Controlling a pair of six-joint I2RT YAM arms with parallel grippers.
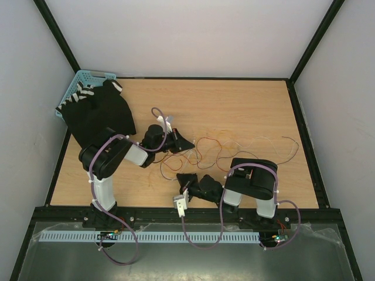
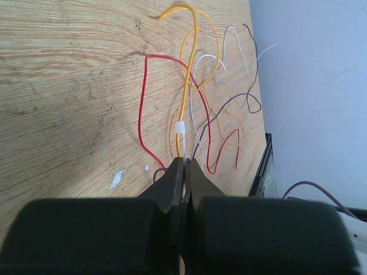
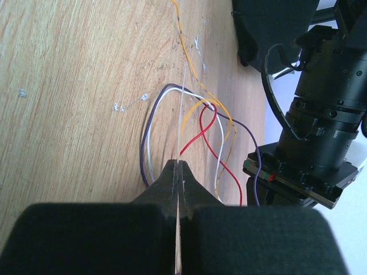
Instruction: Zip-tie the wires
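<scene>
A white zip tie head (image 2: 180, 127) lies against the yellow wire (image 2: 194, 43) in the left wrist view. From it a thin strap runs back to my left gripper, which is shut on it. A thin, pale zip tie strip (image 3: 182, 106), seen nearly edge-on, leads into the tips of my right gripper, shut on it. Whether both straps are one tie cannot be told. Red wire (image 3: 200, 133), purple wire (image 3: 143, 143) and white wire (image 3: 150, 134) loop beyond the right fingertips; a yellow wire goes out of sight behind the strip there.
Loose wires spread toward the right of the wooden table (image 1: 193, 102), whose back half is clear. A blue basket (image 1: 88, 78) with black cloth (image 1: 96, 111) over it stands at the back left. The left arm (image 3: 321, 114) is close by in the right wrist view.
</scene>
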